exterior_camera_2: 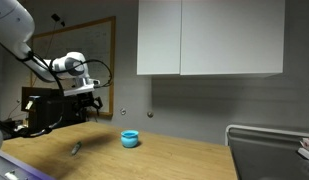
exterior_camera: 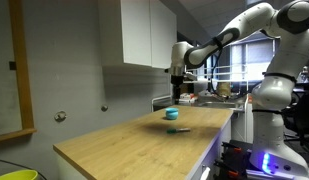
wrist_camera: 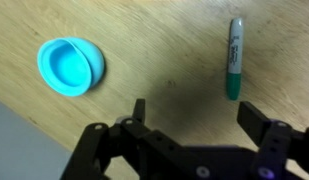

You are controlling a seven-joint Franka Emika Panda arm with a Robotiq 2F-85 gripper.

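Observation:
A green-capped marker with a white-grey barrel (wrist_camera: 235, 55) lies flat on the wooden counter in the wrist view. To its left in that view stands a light blue cup or bowl (wrist_camera: 71, 66), upright and seemingly empty. In exterior view 1 the marker (exterior_camera: 178, 131) lies in front of the blue bowl (exterior_camera: 171, 113). My gripper is open, its fingers apart, with nothing between them. It hangs well above the counter in exterior view 1, over the area of the bowl and marker.
The wooden counter (exterior_camera: 124, 142) is clear toward its near left end. Wall cupboards (exterior_camera: 144, 35) hang over the back of it. A dish rack and sink area (exterior_camera: 209, 98) lies behind the arm.

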